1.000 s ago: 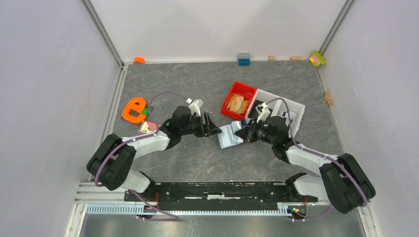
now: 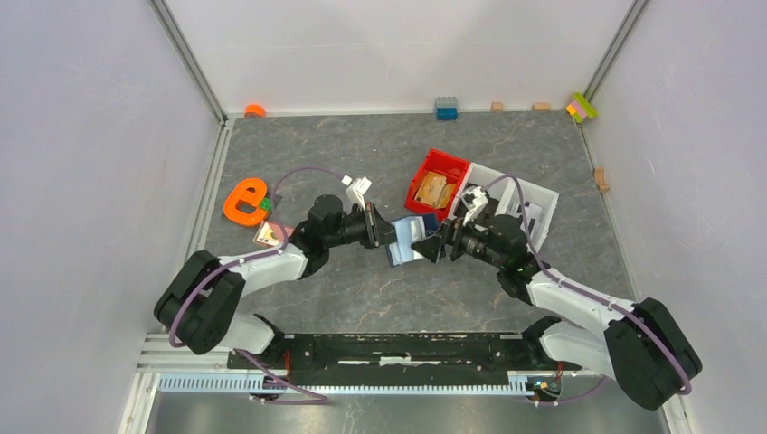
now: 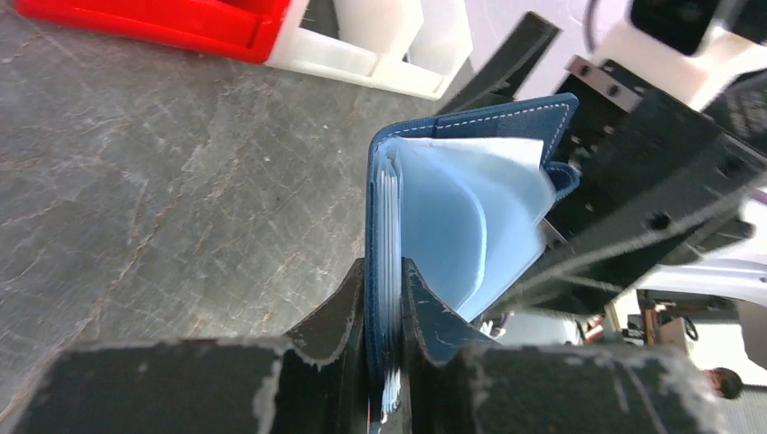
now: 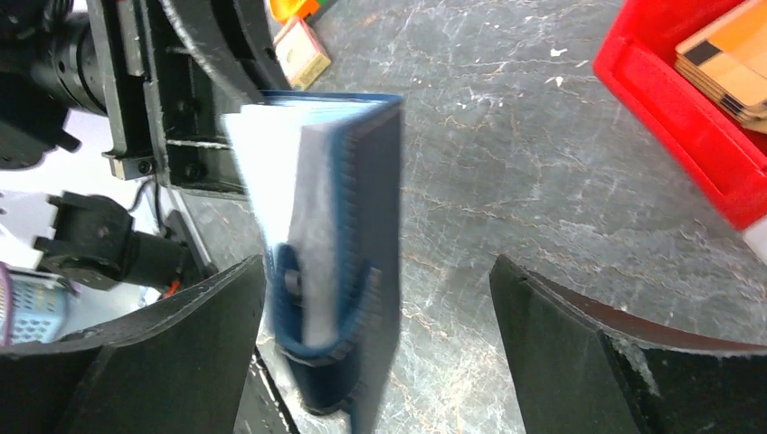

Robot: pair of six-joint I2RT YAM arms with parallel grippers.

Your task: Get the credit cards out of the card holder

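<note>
The navy card holder [image 2: 411, 237], with pale blue and white sleeves, hangs in the middle of the top view. My left gripper is shut on it; in the left wrist view it stands upright between the fingertips, sleeves fanning rightward. My right gripper is open, its fingers either side of the holder, which appears blurred and close in the right wrist view. Individual cards inside cannot be told apart.
A red bin [image 2: 422, 183] with tan items and white bins [image 2: 543, 199] lie behind the right gripper. An orange toy [image 2: 244, 194] is at the left. The floor in front is clear.
My left gripper has shut on the holder and moved slightly left with it. My right gripper has opened, releasing it, and now stands around it.
</note>
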